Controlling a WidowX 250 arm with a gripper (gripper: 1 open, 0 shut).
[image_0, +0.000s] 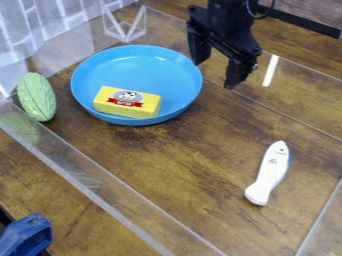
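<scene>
My black gripper (222, 62) hangs at the top centre of the camera view, open, its fingers apart above the wooden surface just right of a blue round tray (177, 72). In the tray lies a yellow box (127, 102) with a red-and-white label. A white fish-shaped object (269, 174) lies at the lower right, well apart from the gripper.
A pale green ridged object (36, 97) lies at the left. A blue object (22, 236) is at the bottom left corner. Clear plastic walls edge the wooden surface. The middle of the wood is clear.
</scene>
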